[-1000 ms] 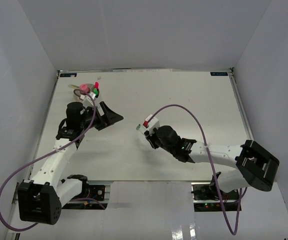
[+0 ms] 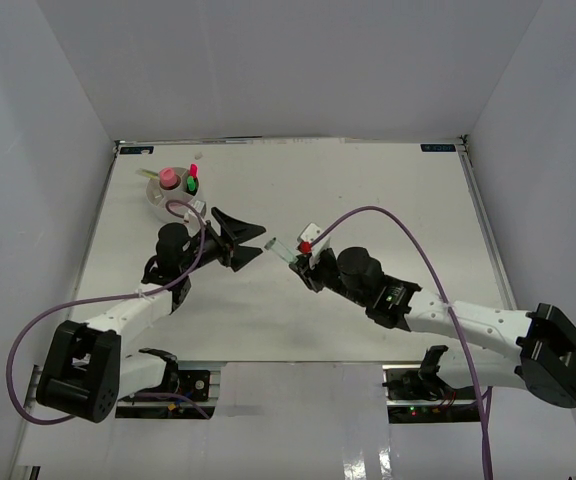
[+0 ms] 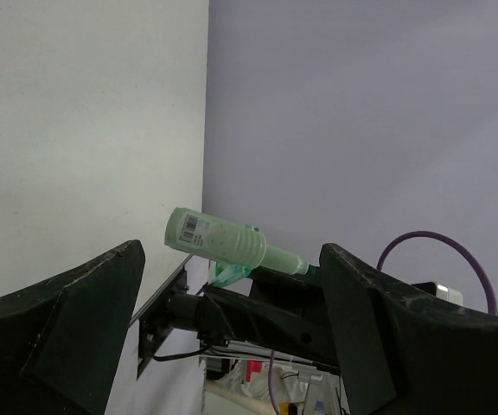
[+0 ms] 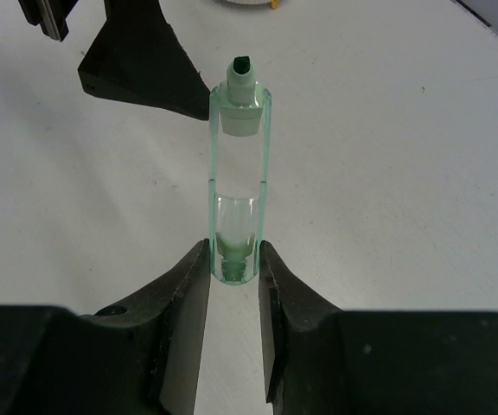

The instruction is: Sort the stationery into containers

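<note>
A clear, pale-green tube with a nozzle-like end, perhaps a glue bottle [image 2: 282, 250], is held up over the middle of the table by my right gripper [image 2: 311, 270]. In the right wrist view the bottle [image 4: 239, 164] stands lengthwise, its lower end between the fingertips of my right gripper. My left gripper [image 2: 248, 243] is open just left of the bottle, nothing between its fingers. The left wrist view shows the bottle [image 3: 219, 238] ahead of the open left gripper, apart from both fingers. At the back left, a white container [image 2: 156, 200] holds several stationery items.
Inside the container are a pink item [image 2: 169, 178], a red marker [image 2: 194, 171] and a green-capped one [image 2: 191, 184]. Bare white table [image 2: 368, 190] lies at the back and right. Purple cables loop over both arms.
My left gripper has moved right, closer to the bottle, staying open. My right gripper shifted right a little with the bottle, which now shows more of its length.
</note>
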